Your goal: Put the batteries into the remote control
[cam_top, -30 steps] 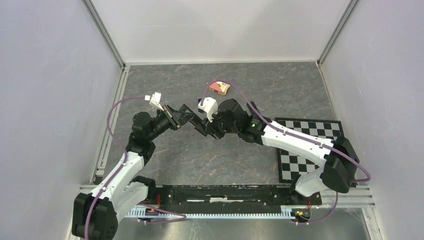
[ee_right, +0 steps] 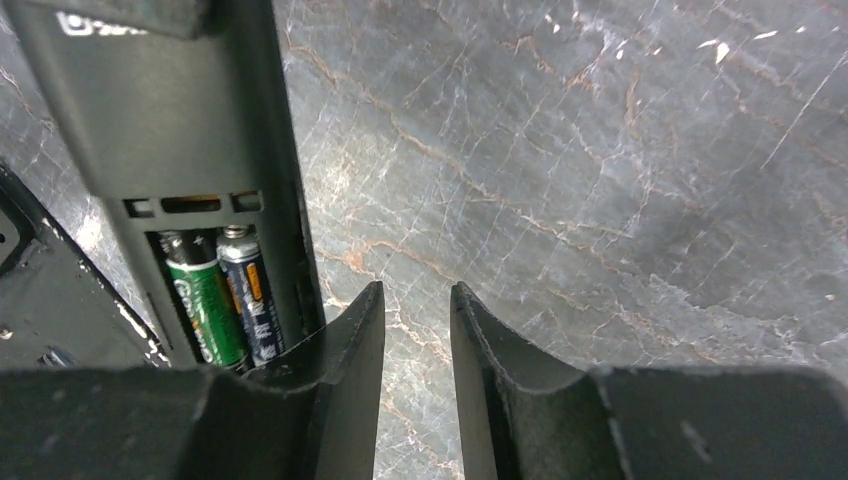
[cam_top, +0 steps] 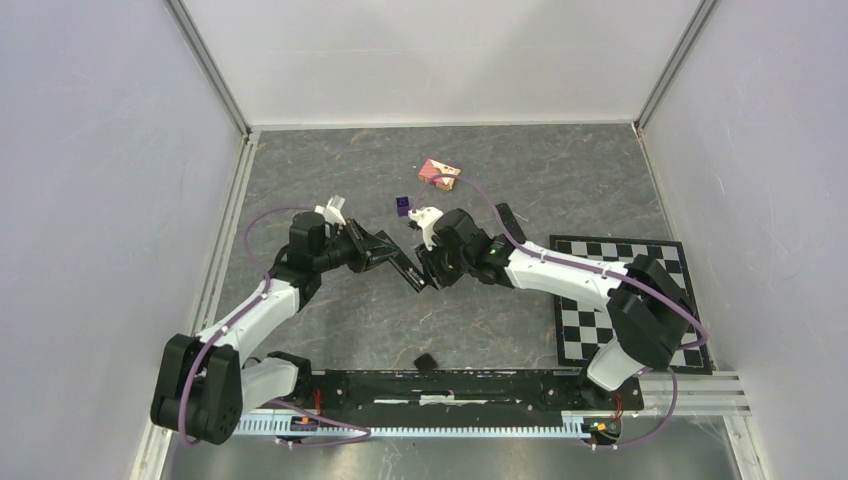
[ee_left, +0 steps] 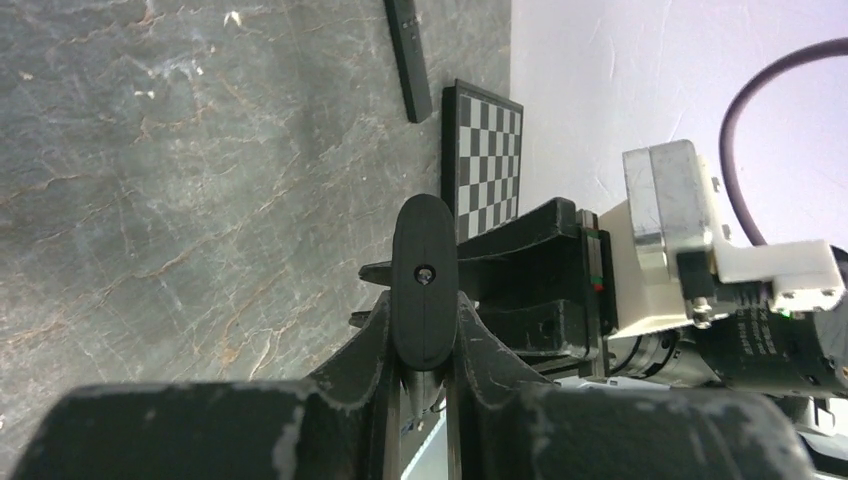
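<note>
The black remote point(cam_top: 405, 268) hangs at the middle in the top view, with my left gripper shut on it. In the right wrist view its battery compartment faces up and holds a green battery point(ee_right: 205, 310) and a dark blue battery point(ee_right: 250, 290), side by side. My right gripper is just beside the remote's lower end; its fingertips are slightly apart with bare floor showing between them, and no held thing shows there.
A red snack box point(cam_top: 439, 175) and a small dark blue object point(cam_top: 403, 206) lie at the back. Another black remote point(cam_top: 510, 220) and a checkerboard point(cam_top: 580, 330) are to the right. A small black piece point(cam_top: 426, 361) lies at the front.
My left gripper has moved right and towards the front with the remote. The right gripper has shifted a little to the right and towards the front.
</note>
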